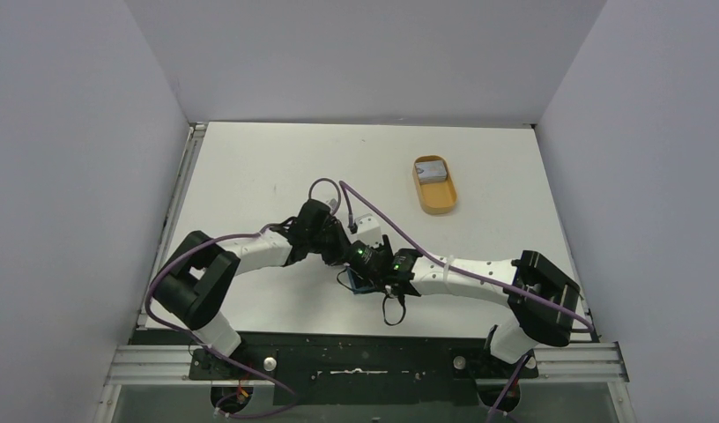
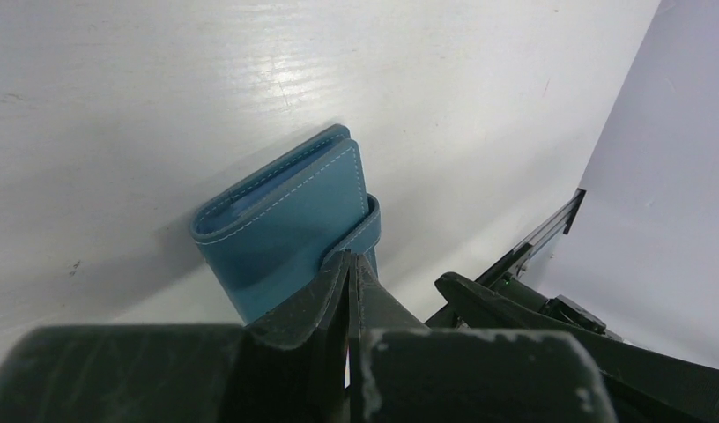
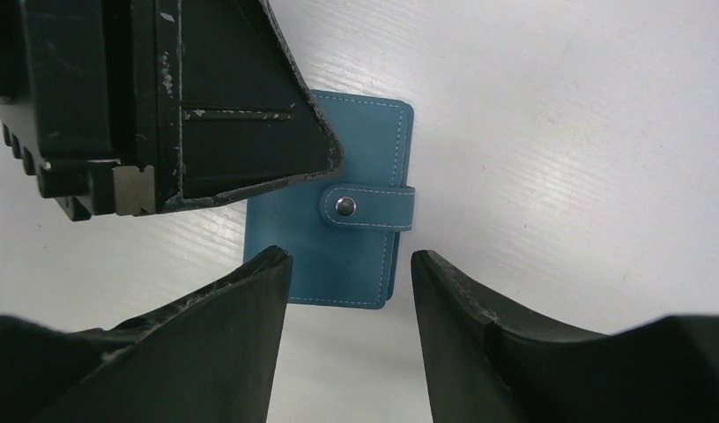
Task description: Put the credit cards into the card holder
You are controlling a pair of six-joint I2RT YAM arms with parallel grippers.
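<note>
The blue card holder with a snap strap lies on the white table, mostly hidden under both arms in the top view. My left gripper is shut at the holder's strap, with nothing clear between its fingertips. It also reaches over the holder in the right wrist view. My right gripper is part open above the holder's lower part, the holder showing between its fingertips. I cannot make out any loose credit cards.
An orange tray with grey card-like items stands at the back right of the table. The back left and centre of the table are clear. Walls border both sides.
</note>
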